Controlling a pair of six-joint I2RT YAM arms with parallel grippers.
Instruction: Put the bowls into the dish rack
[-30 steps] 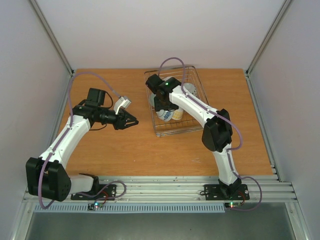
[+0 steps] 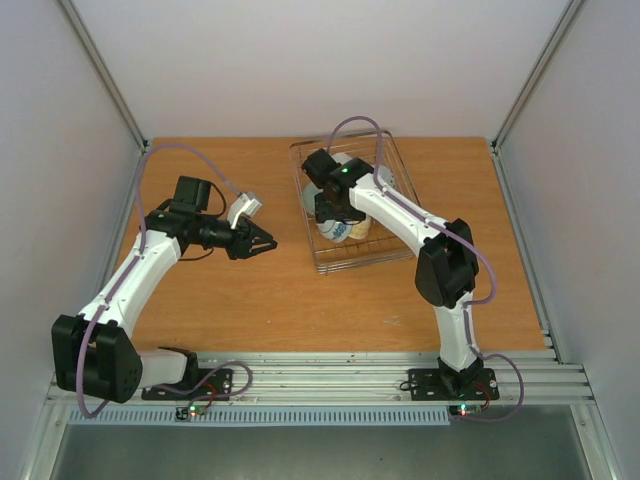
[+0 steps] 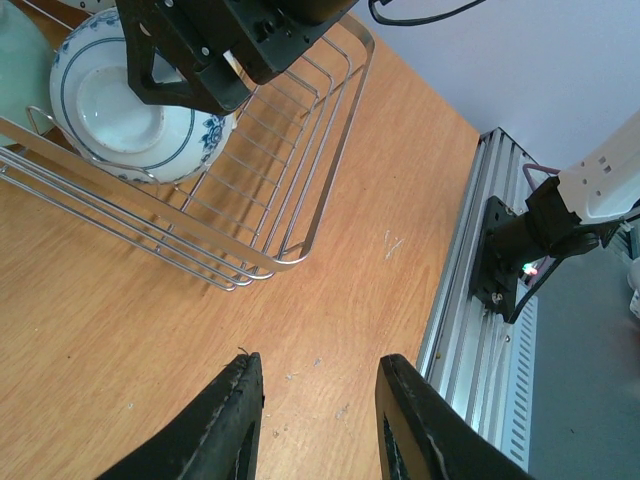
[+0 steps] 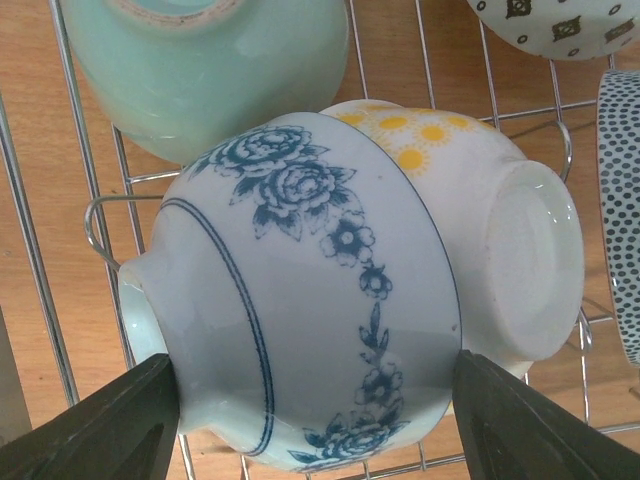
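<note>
A white bowl with blue flowers (image 4: pixel 300 260) lies tilted on its side in the wire dish rack (image 2: pixel 365 262), its foot facing left in the right wrist view. My right gripper (image 2: pixel 333 215) is over it, fingers (image 4: pixel 110 430) open wide on either side of the bowl. Against it leans a white bowl with yellow suns (image 4: pixel 535 265). A pale green bowl (image 4: pixel 210 80) stands next to them in the rack. My left gripper is open over bare table left of the rack, nothing between its fingers.
A white bowl with dark square marks (image 4: pixel 560 25) and a black-dotted dish (image 4: pixel 622 200) are also in the rack. Wire prongs (image 4: pixel 100 225) rise beside the flowered bowl. The table (image 2: pixel 250 310) is clear in front of the rack.
The left arm looks unmoved.
</note>
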